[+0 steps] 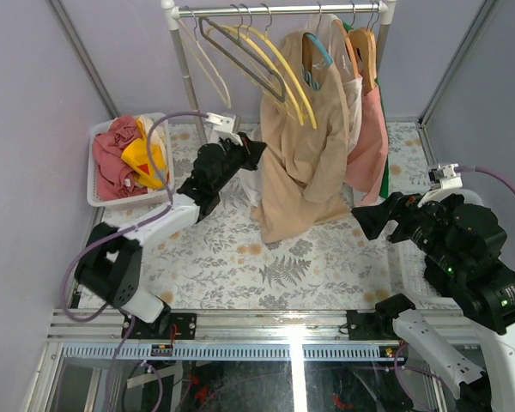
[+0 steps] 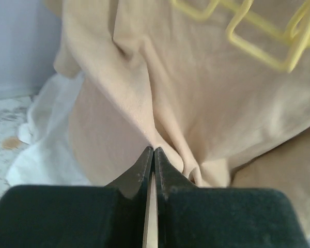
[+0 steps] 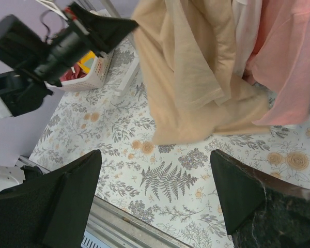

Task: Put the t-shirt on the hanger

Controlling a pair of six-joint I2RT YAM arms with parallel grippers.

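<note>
A beige garment hangs from the blue hanger and spreads onto the patterned floor. My left gripper is at its left side, beneath the yellow hangers. In the left wrist view the shut fingertips meet at a beige fold; whether cloth is between them I cannot tell. A white cloth lies behind. My right gripper stands open and empty at the front right, facing the garments.
A rail holds several hangers and clothes, including pink. A basket of clothes stands left; a white bin is at the right, partly under my right arm. The front middle floor is clear.
</note>
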